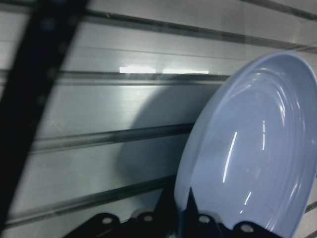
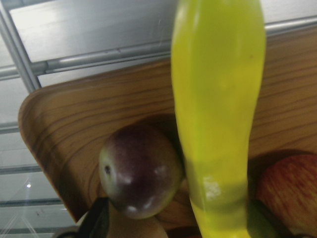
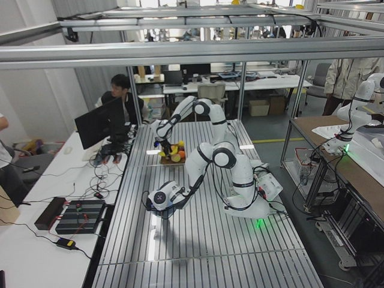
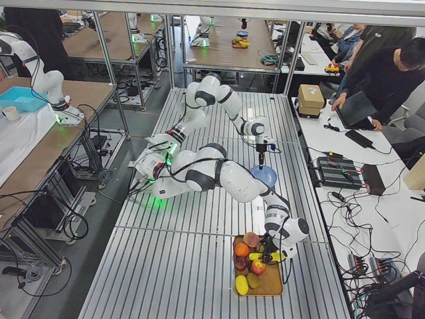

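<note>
A pale blue plate (image 1: 252, 148) fills the right of the left wrist view, its rim between the fingers of my left gripper; whether they grip it is unclear. In the camera right view that gripper (image 4: 261, 159) is over the plate (image 4: 263, 178). My right gripper (image 4: 272, 252) is low over a wooden fruit tray (image 4: 265, 287). In the right wrist view a yellow banana (image 2: 215, 99) runs between its fingertips, beside a purple fruit (image 2: 138, 168) and a red apple (image 2: 290, 193); whether the gripper is closed on it is unclear.
The slotted metal table (image 4: 166, 266) is mostly bare apart from the two arms, plate and tray. A side desk with cables, boxes and a monitor (image 3: 99, 123) runs along one edge, with a person beside it.
</note>
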